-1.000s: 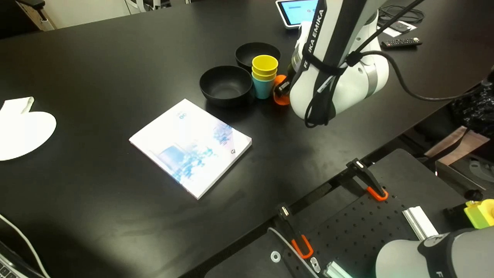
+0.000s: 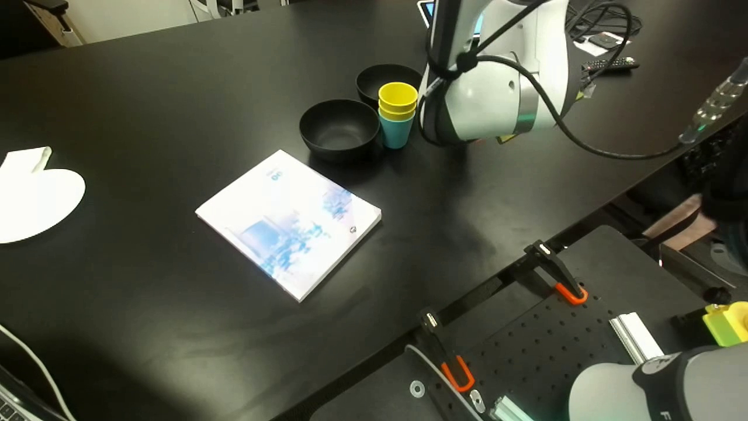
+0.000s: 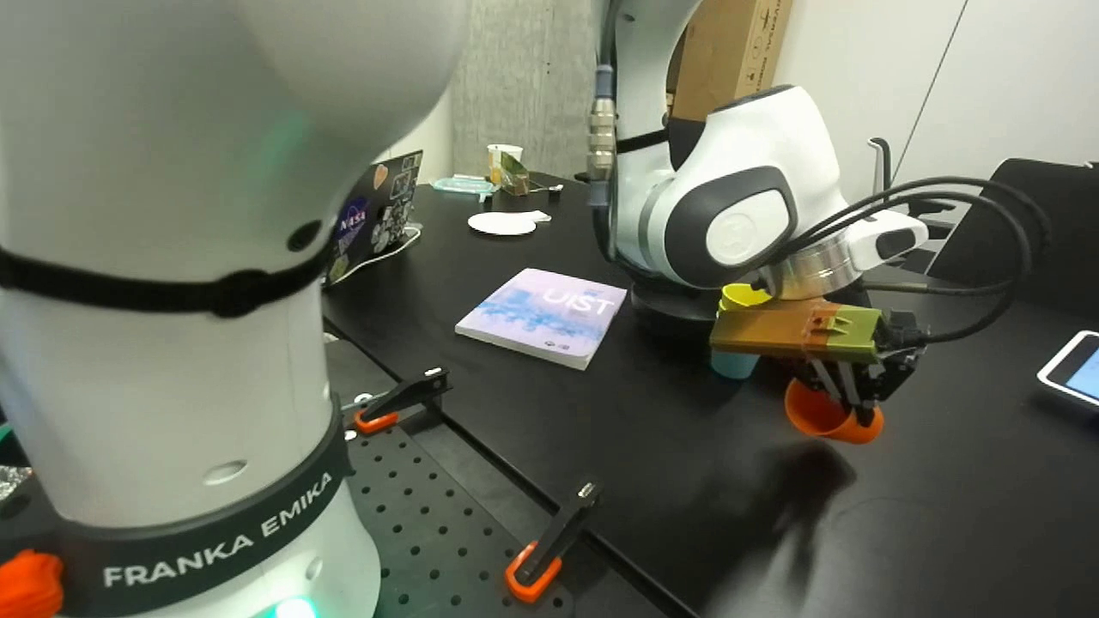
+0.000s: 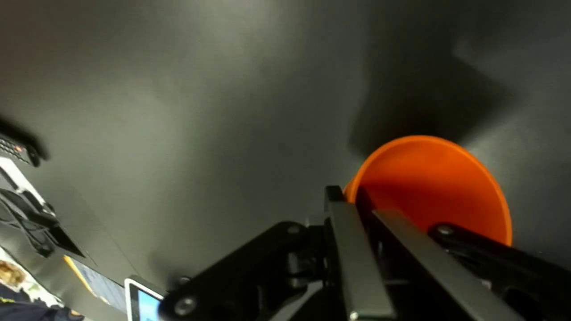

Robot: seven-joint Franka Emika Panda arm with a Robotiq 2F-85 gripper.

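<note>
An orange cup [image 3: 816,414] hangs tilted above the black table, its wall pinched by my gripper [image 3: 863,412]. In the wrist view the open mouth of that orange cup [image 4: 439,182] faces the camera, and the fingers [image 4: 359,257] close on its near rim. From exterior view 1 the arm hides both gripper and cup. A stack of yellow cups [image 2: 397,98] sits in a turquoise cup [image 2: 397,132], standing beside two black bowls. The nearer bowl [image 2: 340,130] looks empty; the farther bowl [image 2: 384,76] is partly covered by the stack and arm.
A white-and-blue book [image 2: 291,221] lies mid-table. To the left is a white round item [image 2: 41,203]. A tablet [image 3: 1077,371] and a remote control [image 2: 617,64] lie on the arm's far side. Clamps [image 2: 557,270] line the table edge. Table right of the book is clear.
The arm has swung and tilted, carrying the orange cup away from its place beside the cup stack. The stack and nearer bowl have shifted very slightly left.
</note>
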